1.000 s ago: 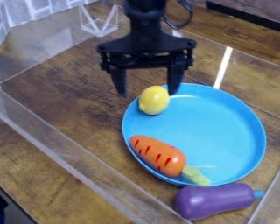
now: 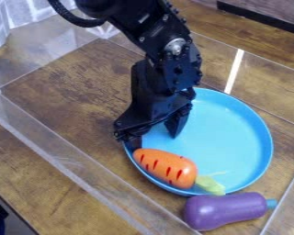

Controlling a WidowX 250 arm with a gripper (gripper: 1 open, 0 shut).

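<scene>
My black gripper [image 2: 152, 122] is low over the left back of a blue plate [image 2: 238, 142], its fingertips near the plate's left edge and open. The yellow object seen earlier is hidden behind the gripper. An orange toy carrot [image 2: 167, 167] with dark stripes and a pale green top lies at the front of the plate, just in front of the gripper.
A purple toy eggplant [image 2: 224, 210] lies outside the plate at the front right. Clear plastic walls run along the left. The wooden surface [image 2: 62, 92] is bare to the left of the plate.
My gripper has come down over the left back of the plate, covering the yellow object. The plate appears shifted slightly left; carrot and eggplant look nearly unchanged.
</scene>
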